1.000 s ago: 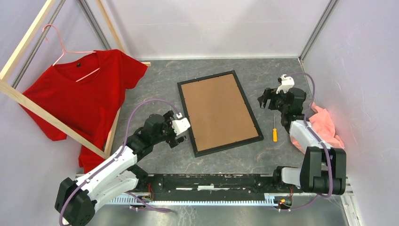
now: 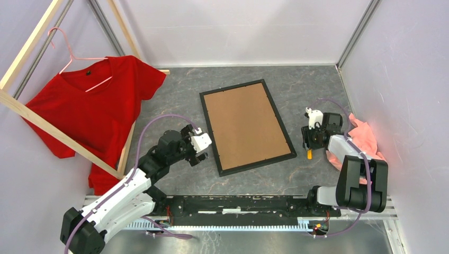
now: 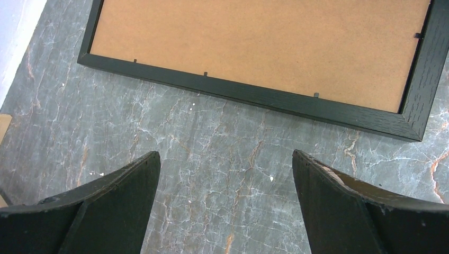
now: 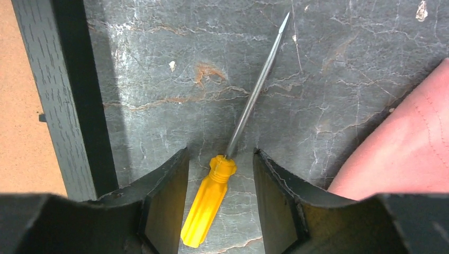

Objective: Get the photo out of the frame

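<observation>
The black picture frame (image 2: 280,127) lies face down on the grey table, its brown backing board (image 2: 246,127) upward. Small dark tabs (image 3: 205,73) stick out along the inner edge over the board; no photo shows. Left of the frame, my left gripper is open, with only bare tabletop between its fingers. To the right of the frame lies a screwdriver (image 4: 204,209) with a yellow handle and a thin metal shaft. My right gripper is part open, a finger on either side of the handle's upper end, with gaps visible on both sides.
A pink cloth (image 2: 362,138) lies to the right, near the right arm and the wall. On the left, a red T-shirt (image 2: 100,100) hangs from a pink hanger on a wooden rack (image 2: 58,135). Bare table (image 2: 296,79) shows behind the frame.
My right gripper has come toward the front of the table, from behind the screwdriver to over it, and its fingers have narrowed. The left arm shifted slightly; frame and screwdriver appear unmoved.
</observation>
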